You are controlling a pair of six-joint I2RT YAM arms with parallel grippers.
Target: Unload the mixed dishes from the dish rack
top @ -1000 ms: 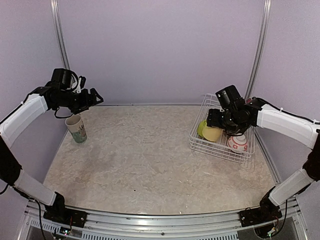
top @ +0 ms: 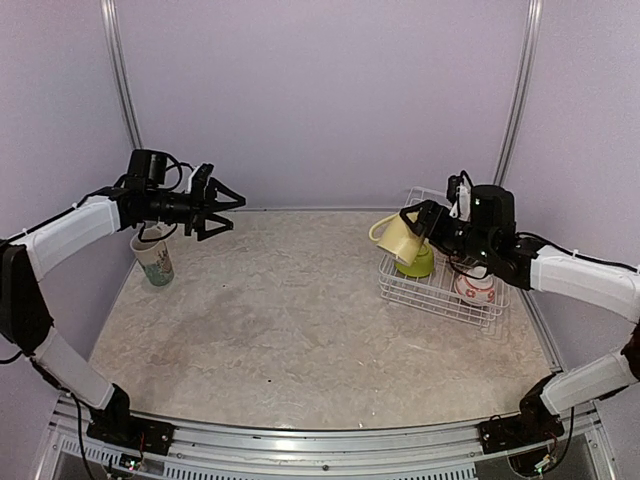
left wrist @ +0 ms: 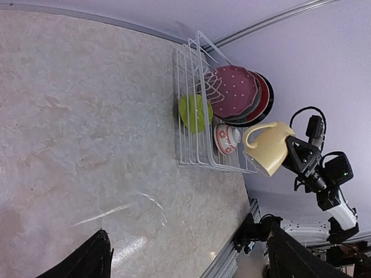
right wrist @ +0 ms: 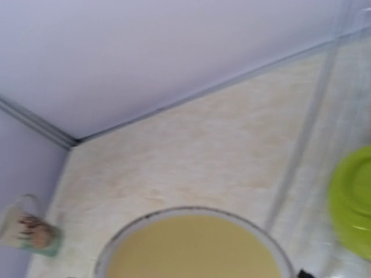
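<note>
A pale yellow mug hangs tilted above the front left of the wire dish rack, its handle toward the left. My right gripper is shut on it. The right wrist view shows the mug base-on, its bottom hiding most of the fingers. In the rack are a green bowl, a white and red bowl and, clearer in the left wrist view, a dark red plate with others behind it. My left gripper stands open and empty at the upper left, well away from the rack.
A patterned cup stands at the table's left edge, just below the left arm. The broad middle of the table is bare. Walls close in the back and both sides.
My right gripper has lifted the yellow mug up out of the rack and toward the left, tilting it. My left gripper has moved rightward and its fingers have spread.
</note>
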